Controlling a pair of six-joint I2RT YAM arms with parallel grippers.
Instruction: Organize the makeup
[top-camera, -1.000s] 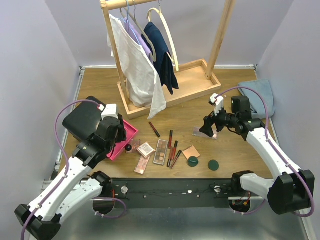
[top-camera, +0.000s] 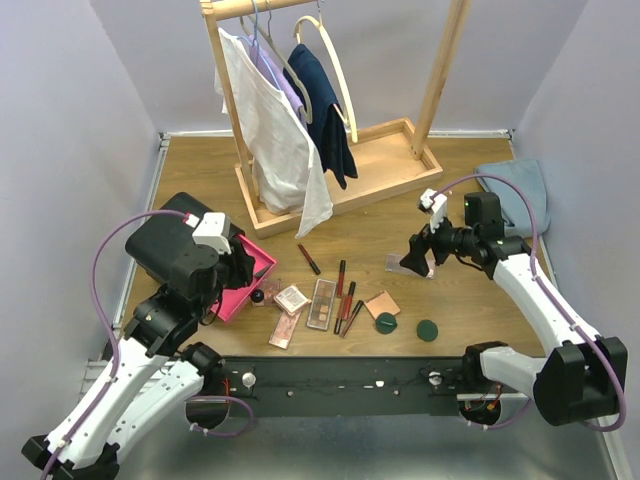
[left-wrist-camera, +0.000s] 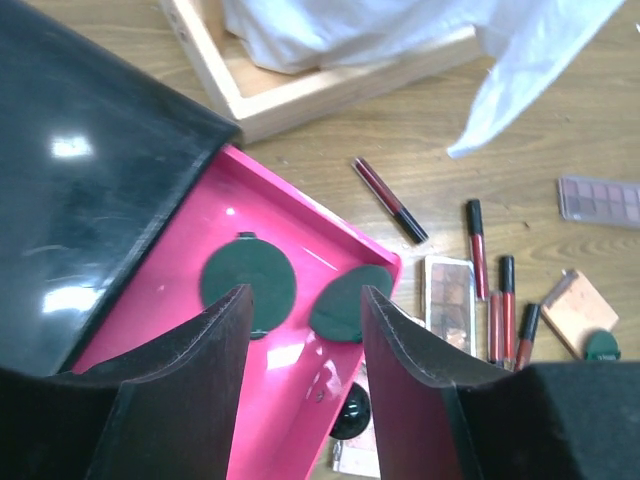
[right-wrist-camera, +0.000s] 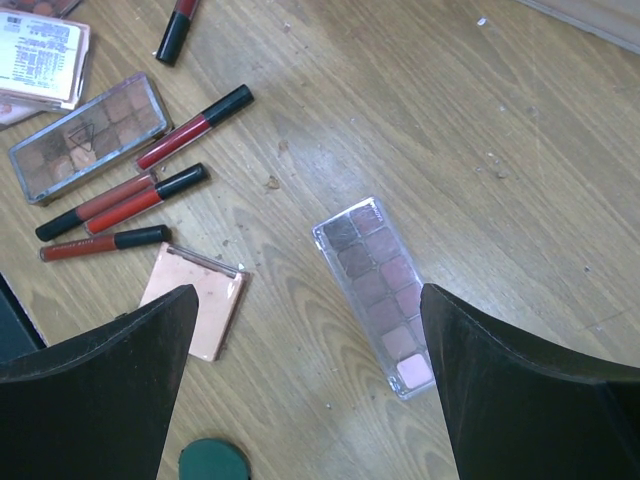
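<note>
The pink tray sits at the left, holding two dark green pieces. My left gripper hangs open over it. My right gripper is open above a clear eyeshadow palette. Between the grippers lie several lip tubes, a gold-toned palette, compacts, a tan square compact and two round green items.
A black lid or case adjoins the tray. A wooden clothes rack with hanging garments stands at the back. A folded grey-blue cloth lies at the right.
The left arm has shifted forward and to the right over the pink tray. The right arm and the makeup items have not moved.
</note>
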